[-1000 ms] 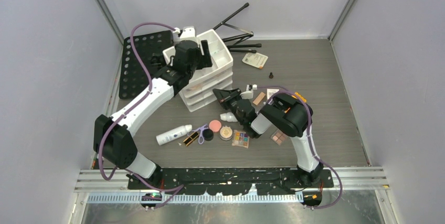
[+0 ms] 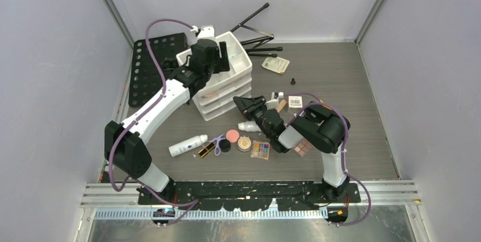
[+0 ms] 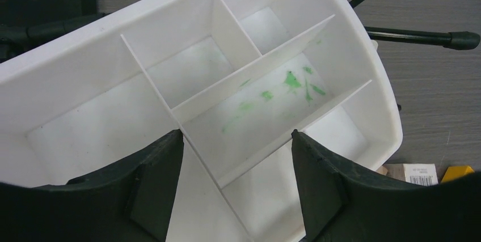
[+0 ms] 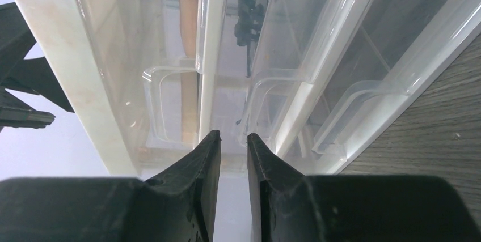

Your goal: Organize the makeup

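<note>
A white organizer stands at back centre, with a divided top tray and clear-fronted drawers below. My left gripper is over the tray with its fingers apart and nothing held; it is open. My right gripper faces the drawer fronts, its fingertips a narrow gap apart, nothing visible between them. Makeup lies in front and right: pink compact, round powder, black jar, colour palette, scissors, spray bottle, brown palette.
A black perforated board lies left of the organizer, and black stand legs behind it. A card and a boxed item lie to the right. The back-right table is mostly clear.
My right arm has shifted to the right, drawing slightly back from the drawers. My left arm has moved a little toward the back and right over the tray.
</note>
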